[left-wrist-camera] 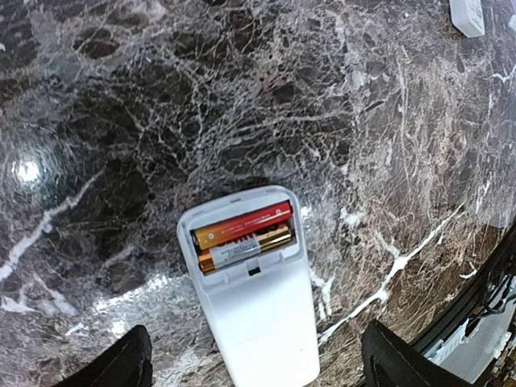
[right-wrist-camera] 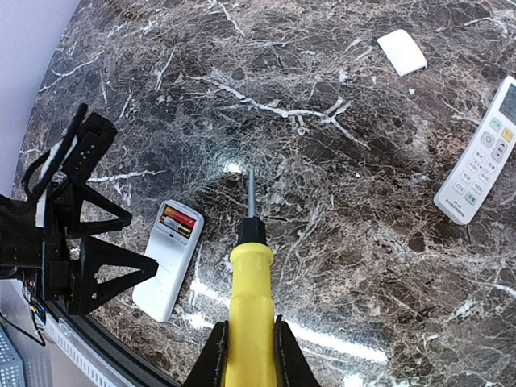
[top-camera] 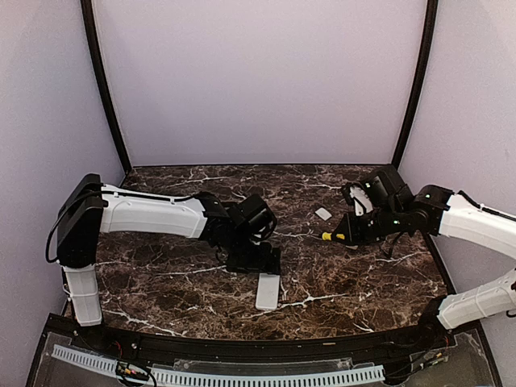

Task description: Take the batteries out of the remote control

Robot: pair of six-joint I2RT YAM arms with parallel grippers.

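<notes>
The white remote control (left-wrist-camera: 260,314) lies with its battery compartment uncovered. Inside that compartment sit a red-and-gold battery (left-wrist-camera: 243,224) and, beside it, a gold-and-orange battery (left-wrist-camera: 244,247). My left gripper is open above the remote, its two fingers apart and nothing between them; in the top view it hides the compartment end. A yellow-handled screwdriver (right-wrist-camera: 251,298) with a thin metal shaft is clamped in my right gripper, which is off to the right of the remote and clear of the table.
A small white cover piece (right-wrist-camera: 401,52) lies on the marble tabletop (right-wrist-camera: 322,201). Another white remote with buttons (right-wrist-camera: 477,161) rests further to the side, partly cut off by the right wrist view's edge. The marble between these things is bare.
</notes>
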